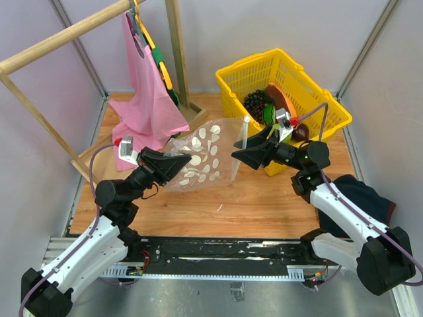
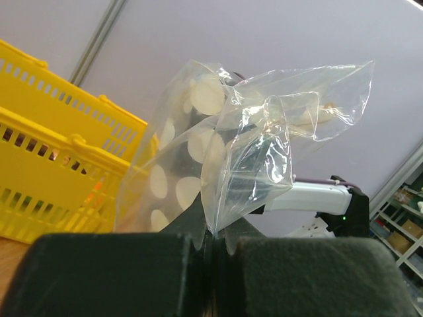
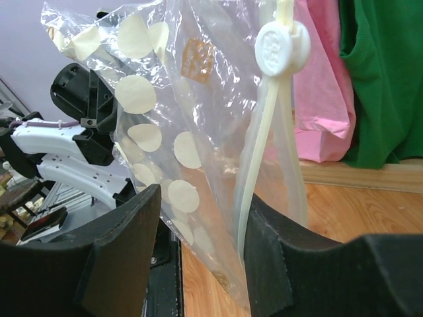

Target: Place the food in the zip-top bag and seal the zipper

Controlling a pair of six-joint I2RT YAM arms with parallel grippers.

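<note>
A clear bag with white oval spots [image 1: 205, 155] hangs between my two arms above the table. My left gripper [image 1: 190, 158] is shut on its left side; in the left wrist view, gathered film [image 2: 221, 205] runs down between the fingertips. The bag's right edge carries the zipper strip [image 3: 259, 142] with a white slider [image 3: 277, 47] at its top. My right gripper stands part open around that edge, which lies close to the right-hand finger [image 3: 264, 231] and below the slider. Food such as dark grapes [image 1: 255, 103] lies in the yellow basket [image 1: 316, 92].
A wooden rack [image 1: 63, 36] with pink cloth [image 1: 153, 109] hanging from it stands at the back left. Dark folded cloth [image 1: 360, 201] lies at the right, by my right arm. The front middle of the wooden table [image 1: 218, 214] is mostly bare.
</note>
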